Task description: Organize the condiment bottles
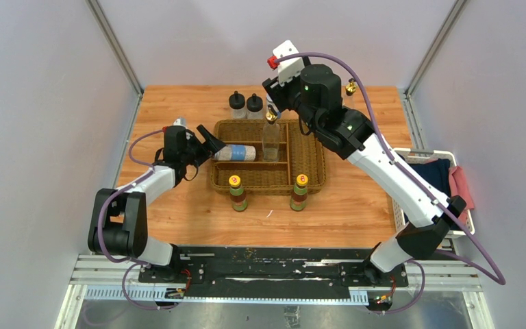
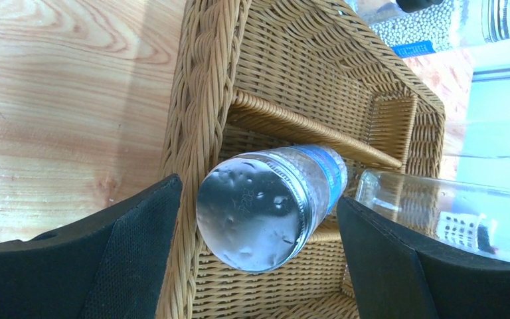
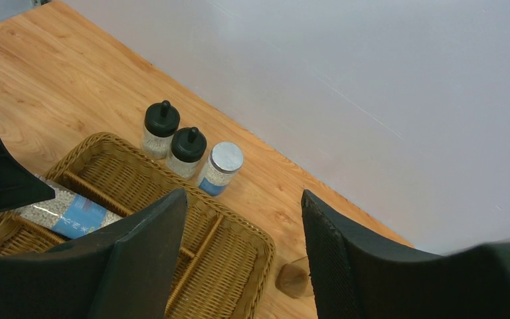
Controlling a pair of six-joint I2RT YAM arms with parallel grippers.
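A jar with a blue label (image 1: 236, 152) lies on its side in the middle compartment of the wicker basket (image 1: 246, 179); its silver lid (image 2: 251, 211) faces my open left gripper, whose fingers stand either side of that end, contact unclear. A clear bottle (image 1: 270, 144) stands beside it in the top view. My open right gripper hangs high over the back right, nothing between its fingers. Two black-capped bottles (image 3: 161, 125) and a silver-lidded jar (image 3: 220, 169) stand behind the basket.
Two yellow-capped bottles (image 1: 238, 199) (image 1: 299, 197) stand at the basket's front. A gold-topped bottle (image 1: 351, 88) is at the back right, partly hidden. A white crate with cloths (image 1: 404, 152) sits at the right edge. The front table corners are clear.
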